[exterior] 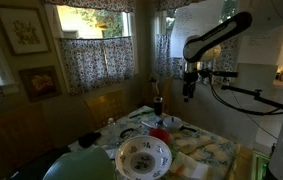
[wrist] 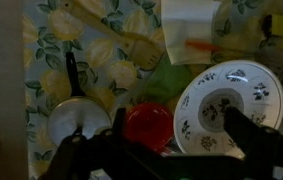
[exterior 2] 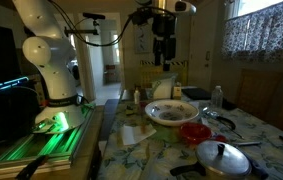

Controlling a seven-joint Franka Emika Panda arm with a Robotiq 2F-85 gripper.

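My gripper (exterior 2: 164, 62) hangs empty and open, well above the table. In the wrist view its dark fingers reach in from the lower edge, with the table far below. Under it lie a white plate with a dark floral pattern (wrist: 219, 135), a red bowl (wrist: 147, 124) and a white lidded pot (wrist: 78, 120) with a black handle. The red bowl sits between the pot and the plate. In the second exterior view the pot (exterior 2: 221, 158) is at the near right, with the red bowl (exterior 2: 194, 131) behind it.
The tablecloth (wrist: 46, 25) has a lemon and leaf print. A wooden utensil (wrist: 131, 38), a white sheet or cloth (wrist: 188, 22) and an orange-handled item (wrist: 211, 47) lie around the dishes. A clear bottle (exterior 2: 217, 97) stands upright toward the back. Air around the gripper is free.
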